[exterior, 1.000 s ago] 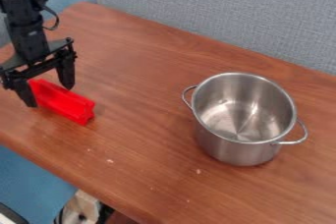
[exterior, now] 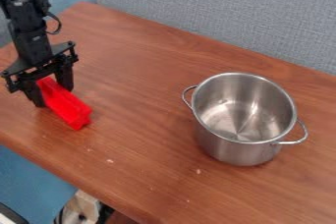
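My black gripper (exterior: 47, 84) is low at the left side of the table, its fingers down around the back-left end of a red object (exterior: 69, 108) lying on the wood. Whether the fingers are closed on it or only around it is hard to tell. A steel pot (exterior: 243, 118) with two side handles stands upright on the right, empty and well apart from the gripper.
The wooden table (exterior: 157, 51) is clear between the red object and the pot and toward the back. A grey textured panel borders the back edge. The table's near-left edge runs close below the red object.
The fingers have drawn a little closer together around the red object's end. The pot is unmoved.
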